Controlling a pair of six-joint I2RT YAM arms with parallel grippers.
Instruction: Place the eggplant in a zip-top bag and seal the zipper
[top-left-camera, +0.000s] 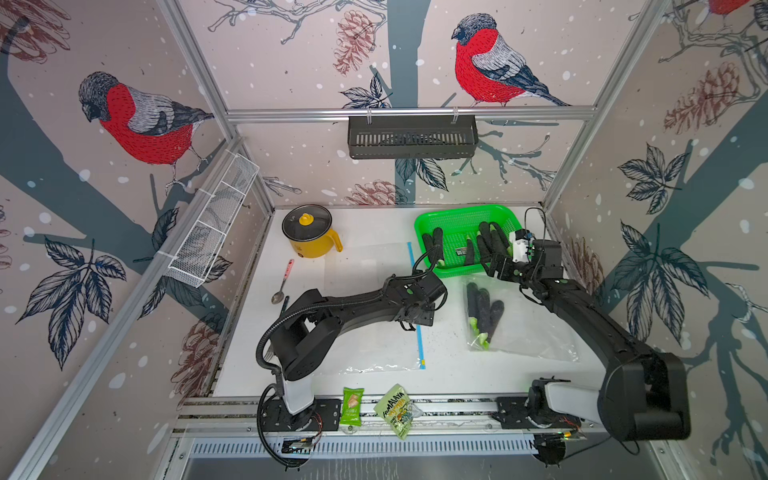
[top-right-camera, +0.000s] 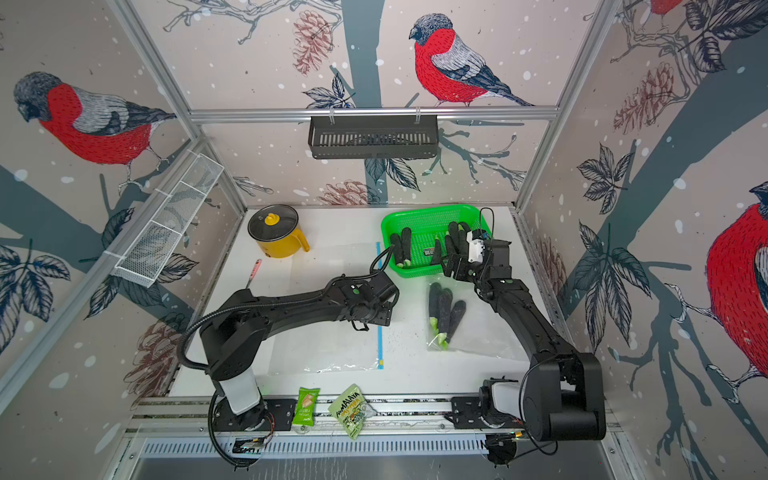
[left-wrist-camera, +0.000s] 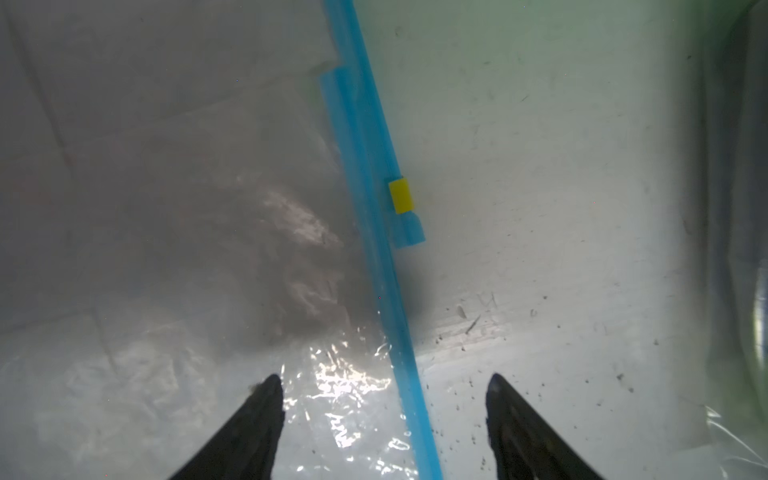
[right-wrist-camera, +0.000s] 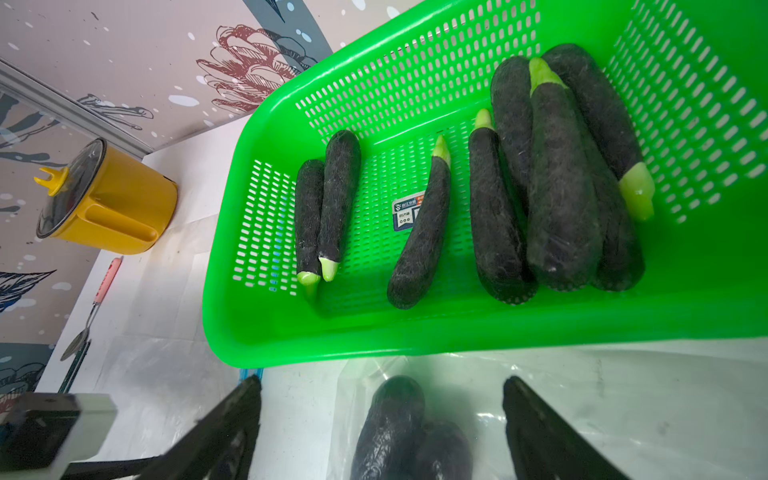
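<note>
Several dark eggplants (right-wrist-camera: 421, 232) with green stem ends lie in the green basket (right-wrist-camera: 384, 344). My right gripper hovers at the basket's near edge, fingers apart and empty. Beneath it, a clear bag (top-left-camera: 544, 340) lies flat on the table with several eggplants (top-left-camera: 485, 313) inside. Left of that, empty clear zip bags (left-wrist-camera: 240, 240) overlap, with blue zipper strips (left-wrist-camera: 396, 312) along their right side; one strip carries a yellow slider (left-wrist-camera: 401, 196). Above these strips, my left gripper is open with nothing between its fingers.
A yellow pot (top-left-camera: 310, 232) stands at the back left, with a pink-handled spoon (top-left-camera: 283, 280) near it. Two snack packets (top-left-camera: 352, 406) lie along the front rail. Between the empty bags and the filled one is a bare table strip (top-left-camera: 441, 352).
</note>
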